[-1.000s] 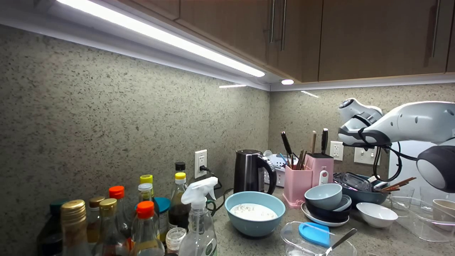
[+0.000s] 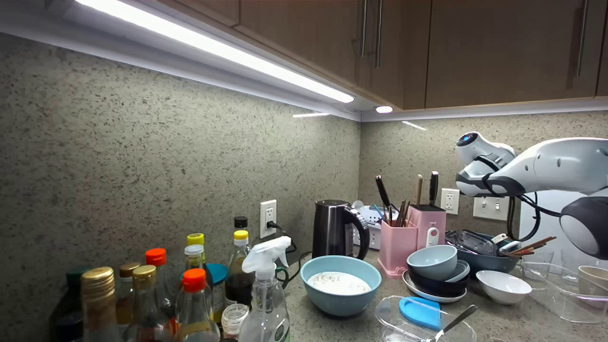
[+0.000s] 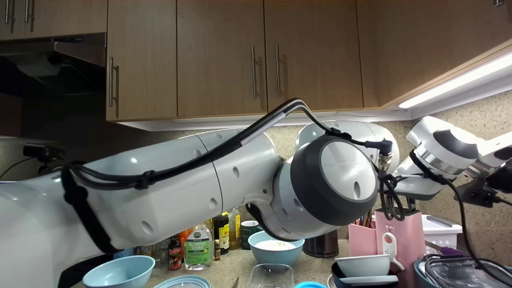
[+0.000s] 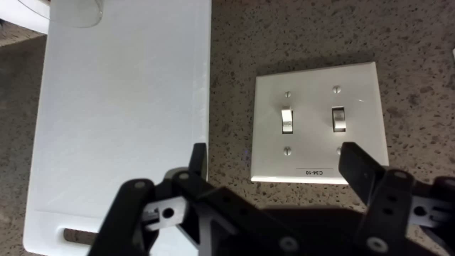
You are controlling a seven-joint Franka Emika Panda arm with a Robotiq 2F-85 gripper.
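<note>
In the wrist view my gripper is open, its two black fingers wide apart with nothing between them. Facing it on the speckled wall is a white switch plate (image 4: pixel 315 140), which spans much of the gap. Its left toggle (image 4: pixel 287 119) and right toggle (image 4: pixel 339 119) seem to sit differently in their slots: the left leans to the top of the picture, the right lower. The right finger (image 4: pixel 360 172) overlaps the plate's lower right in the picture; contact cannot be judged. Exterior view 1 has the plate (image 2: pixel 481 209) below the arm's wrist, the fingers hidden.
A white board (image 4: pixel 123 106) stands beside the plate. Below the arm, the counter is crowded: a pink knife block (image 2: pixel 428 222), stacked bowls (image 2: pixel 433 260), a white bowl (image 2: pixel 504 287) and a dark dish bin (image 2: pixel 490 262). A kettle (image 2: pixel 330 228) stands in the corner.
The arm has shifted slightly to the right in exterior view 1, its wrist turning a little so that a blue light shows on its end. The counter items have not moved.
</note>
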